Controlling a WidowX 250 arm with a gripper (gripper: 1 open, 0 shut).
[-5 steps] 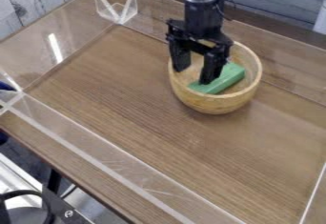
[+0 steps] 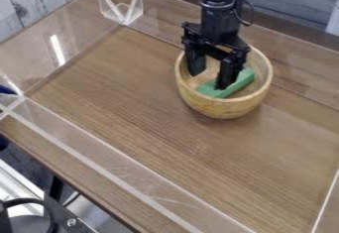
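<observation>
A wooden bowl (image 2: 225, 106) sits at the upper middle of the table, holding a green elongated object (image 2: 236, 81). My black gripper (image 2: 212, 55) reaches down from the top into the bowl, open, one fingertip over the bowl's interior beside the green object, the other over the middle of it. Whether they touch it I cannot tell.
The wooden table (image 2: 119, 148) is mostly clear to the left and front. A clear plastic piece (image 2: 121, 4) is at the back left, a transparent strip runs along the left, and black cables lie at the bottom left corner.
The gripper has shifted slightly and stands a little further right over the bowl than a second ago. The bowl and green object look almost unchanged.
</observation>
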